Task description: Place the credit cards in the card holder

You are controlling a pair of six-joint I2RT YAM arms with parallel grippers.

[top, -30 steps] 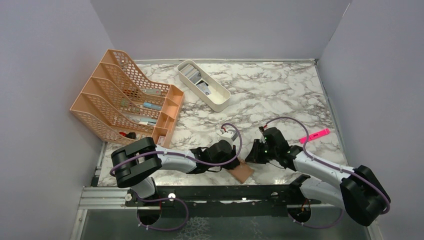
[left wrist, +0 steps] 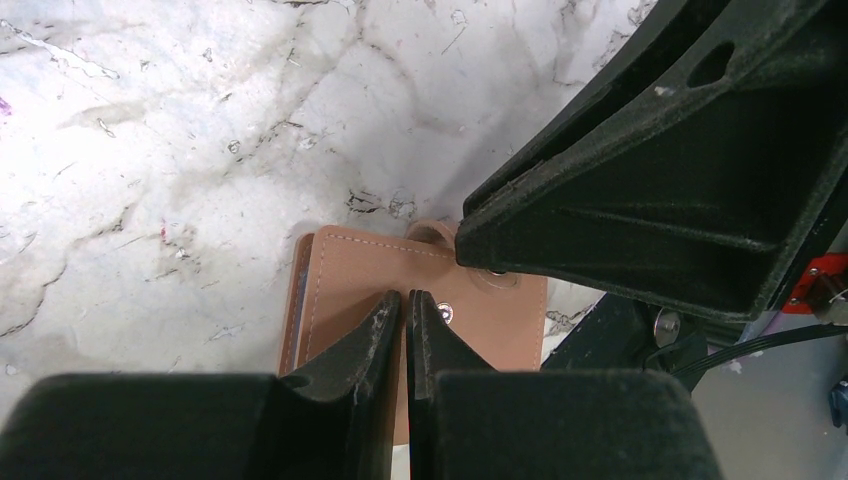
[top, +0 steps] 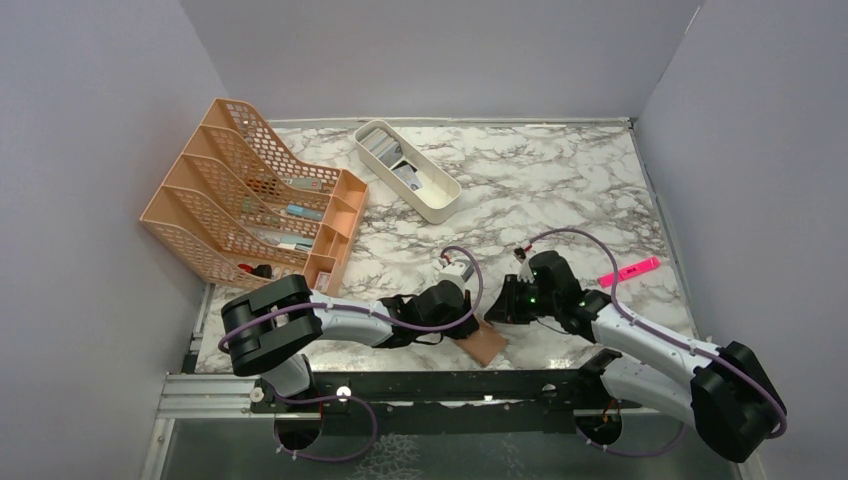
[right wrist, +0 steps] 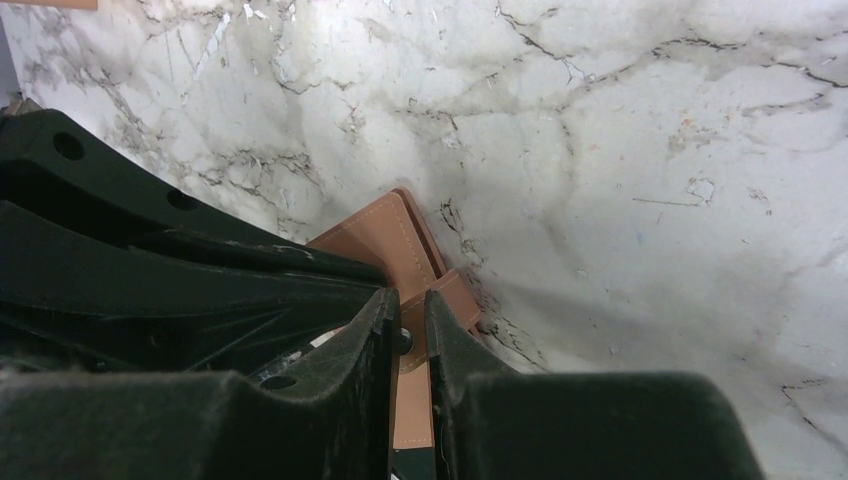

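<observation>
A tan leather card holder [top: 483, 346] with stitched edges, a strap and a snap lies near the table's front edge. My left gripper is shut on the holder, seen large in the left wrist view. My right gripper is shut at the holder's snap strap [right wrist: 450, 295], its fingertips close to the left gripper's. In the top view both grippers meet over the holder from either side. Any cards inside the holder are hidden.
An orange organizer [top: 340, 240] with assorted items stands at the left. A white bin [top: 437, 200] with card-like pieces sits at the back. A pink marker [top: 630, 271] lies at the right. The back right of the marble table is clear.
My right arm has shifted slightly upward in the top view, its gripper staying beside the holder. The left arm has not visibly moved.
</observation>
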